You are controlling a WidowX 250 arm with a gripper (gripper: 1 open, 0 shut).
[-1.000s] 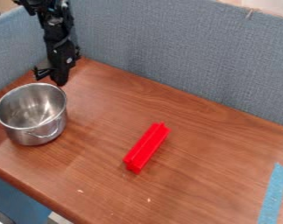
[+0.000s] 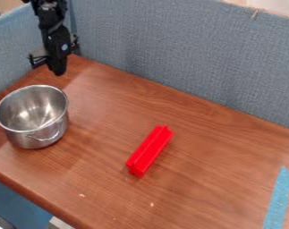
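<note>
My black gripper [image 2: 51,61] is up at the far left corner of the wooden table, just behind and above a steel pot [image 2: 33,116]. Whether its fingers are open or shut is too small and dark to tell. A red bar-shaped object [image 2: 150,150] lies on the table toward the middle right, apart from the pot and the gripper.
Grey-blue padded walls [image 2: 182,63] line the back and left of the table. A light blue strip [image 2: 279,197] lies at the right. The middle and right of the wooden surface [image 2: 218,170] are largely clear.
My gripper has shifted slightly up and to the left, away from the pot. The pot and red object have not moved.
</note>
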